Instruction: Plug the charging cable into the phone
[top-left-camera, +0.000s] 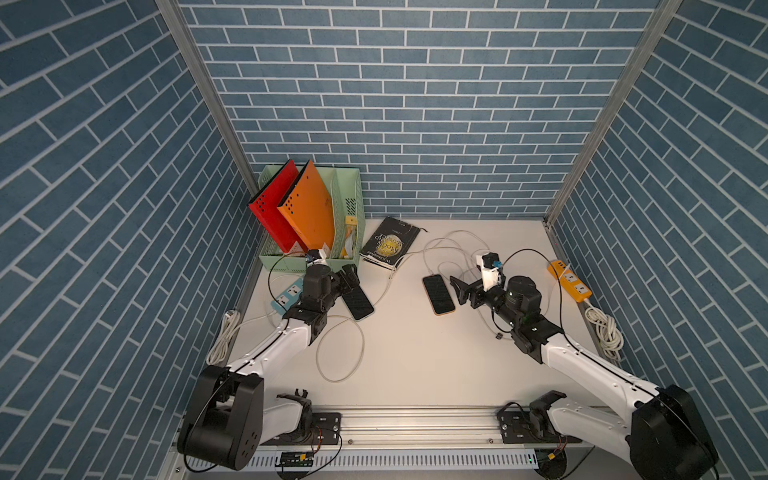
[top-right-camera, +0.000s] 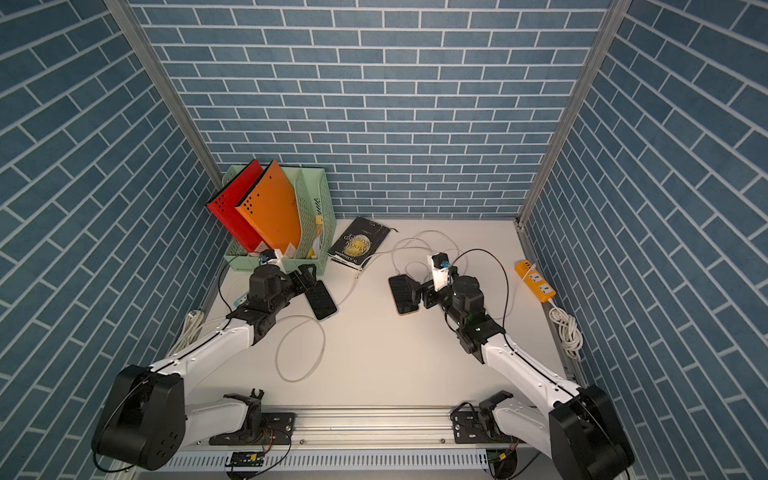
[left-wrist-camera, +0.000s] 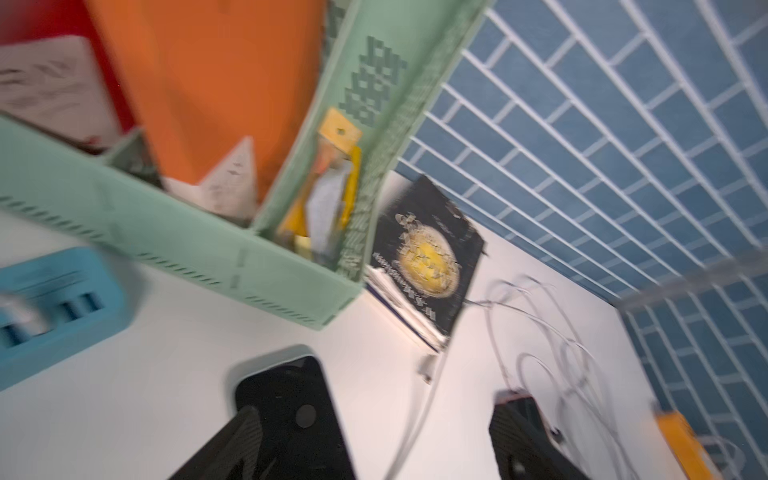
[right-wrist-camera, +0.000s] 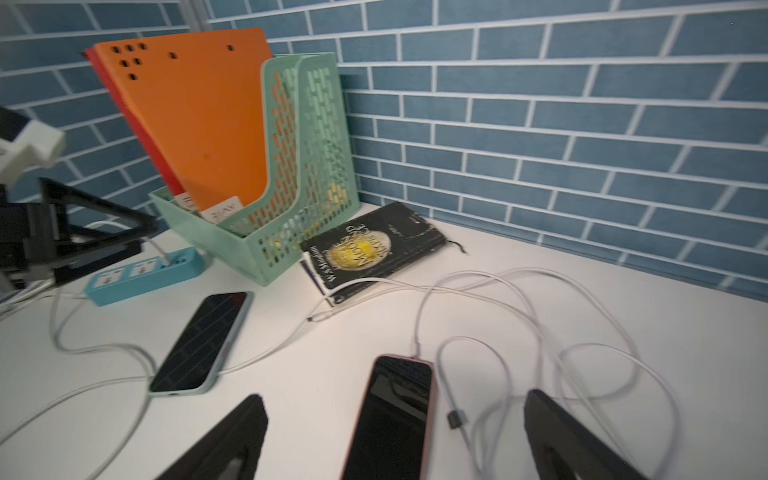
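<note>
One dark-screened phone (top-left-camera: 357, 301) lies at the left of the table. A second phone with a pinkish rim (right-wrist-camera: 392, 420) lies mid-table, and a white cable's plug (right-wrist-camera: 415, 349) meets its top edge. Another white cable (right-wrist-camera: 280, 340) runs beside the left phone, and a small plug (left-wrist-camera: 428, 366) rests near the book. My left gripper hangs near the left phone, its fingers apart with nothing between them. To the right of the pinkish phone, above the table, my right gripper is open and empty.
Behind the left arm stands a green file holder (left-wrist-camera: 240, 272) with red and orange folders. A black book (right-wrist-camera: 368, 248) lies beside it. A blue power strip (right-wrist-camera: 148, 276) is at left, an orange one (top-left-camera: 569, 280) at right. The front middle table is clear.
</note>
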